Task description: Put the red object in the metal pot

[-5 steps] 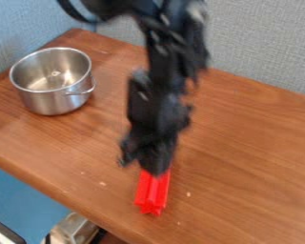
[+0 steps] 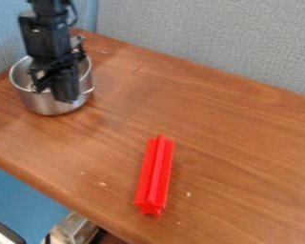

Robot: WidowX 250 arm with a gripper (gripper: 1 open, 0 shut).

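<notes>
A long red object point(image 2: 155, 176) with ridged sides lies on the wooden table, right of the front-left edge. The metal pot point(image 2: 31, 103) stands at the table's left side. My dark gripper point(image 2: 60, 88) is over the pot, its lower end in front of or inside the pot's opening, well away from the red object. Blur and the dark fingers hide whether the gripper is open or shut, and the pot's inside is mostly covered.
The wooden table point(image 2: 244, 143) is bare to the right of the red object and between it and the pot. Grey padded walls point(image 2: 219, 33) stand behind. At the bottom left, a metal fixture point(image 2: 73, 229) sits beside the table edge.
My gripper has travelled from over the red object leftward and back to the pot. The pot has stayed in place.
</notes>
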